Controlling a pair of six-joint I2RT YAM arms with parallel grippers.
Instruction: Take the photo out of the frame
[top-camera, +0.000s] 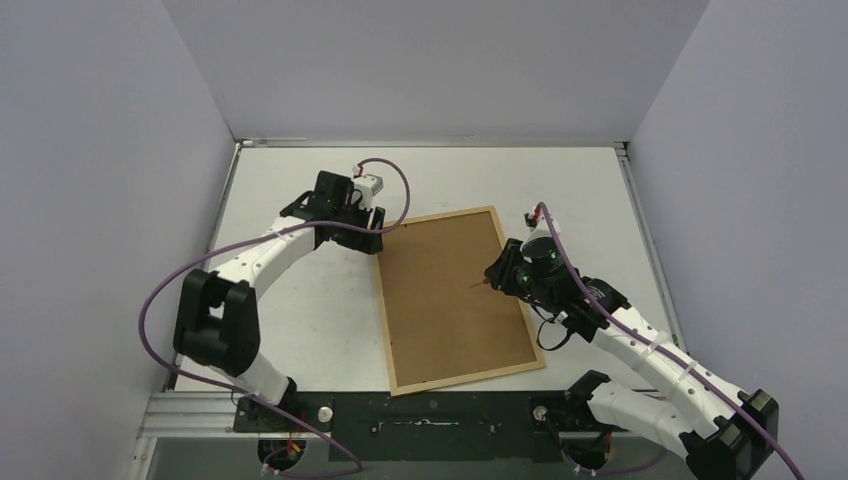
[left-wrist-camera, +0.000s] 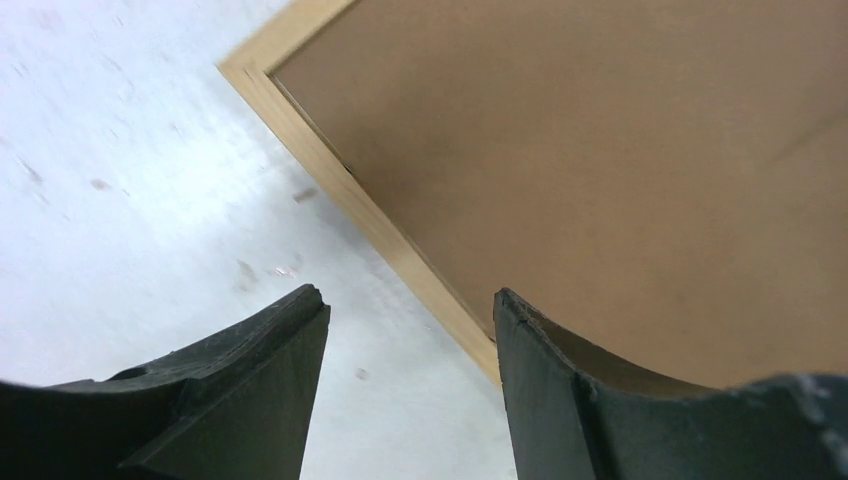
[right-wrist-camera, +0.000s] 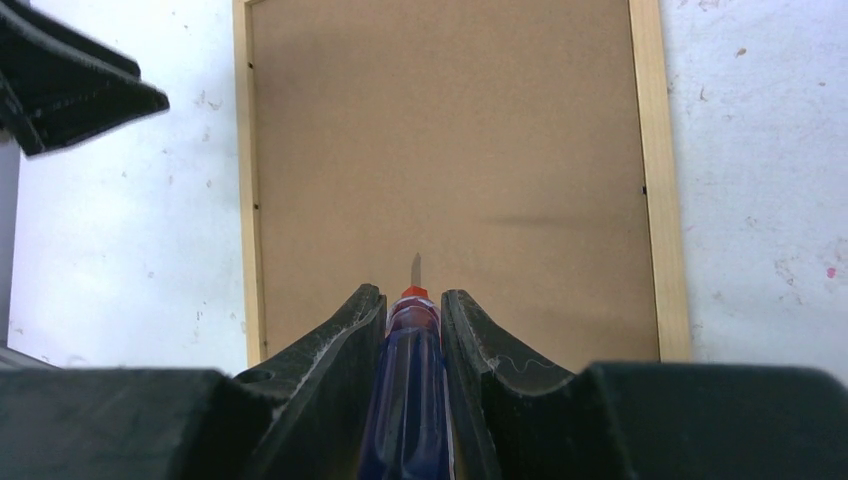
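A wooden frame (top-camera: 389, 345) lies on the white table, its brown backboard (top-camera: 440, 330) facing up; no photo shows. My right gripper is shut on a screwdriver (right-wrist-camera: 405, 400) with a dark blue handle, a red collar and a thin metal tip that points out over the board. In the top view that tip sits above the middle right of the board. At the frame's upper left corner, my left gripper stands open with empty fingers (left-wrist-camera: 265, 370), above the left rail.
Small dark spots, perhaps fasteners, show along the inner edge of the rails in the right wrist view. Bare white table (top-camera: 300, 340) surrounds the frame, with grey walls (top-camera: 100, 150) on the sides and back.
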